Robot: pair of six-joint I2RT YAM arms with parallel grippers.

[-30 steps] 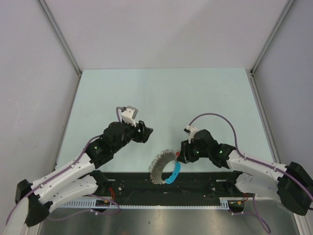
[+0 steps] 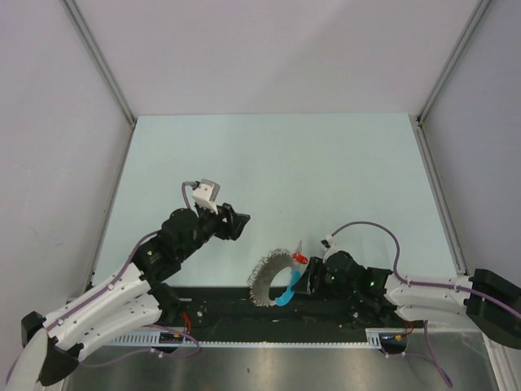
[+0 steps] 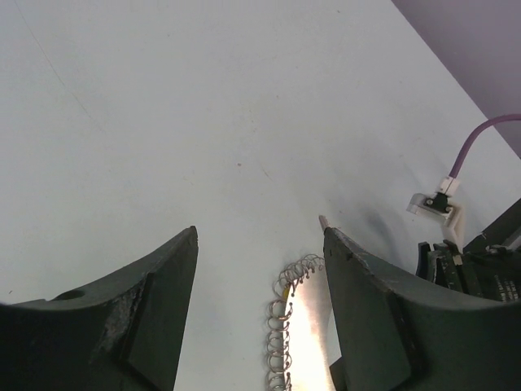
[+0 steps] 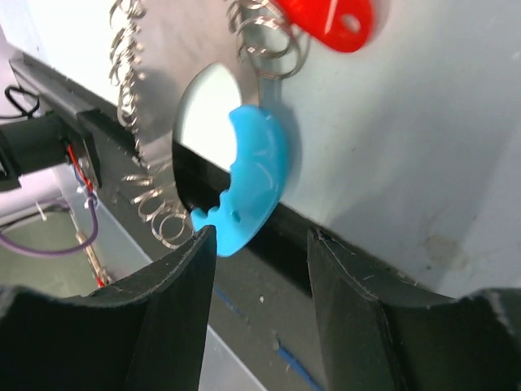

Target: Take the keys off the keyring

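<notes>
A curved steel piece ringed with wire coils (image 2: 264, 277) lies at the table's front edge, with a blue plastic piece (image 4: 252, 179) and a red tag (image 4: 338, 20) on it. My right gripper stands open just over the blue piece, its fingertips on either side of that piece's lower end. My left gripper is open and empty, held above the table to the left of the coiled piece. Whether the coils are keyrings or hold keys I cannot tell.
The pale table top (image 2: 269, 179) is clear behind both arms. A dark strip and metal rail (image 2: 269, 344) run along the front edge, with cables near the arm bases.
My right gripper has come down toward the front edge and the blue piece. The left arm has shifted slightly left. The coiled piece lies where it was.
</notes>
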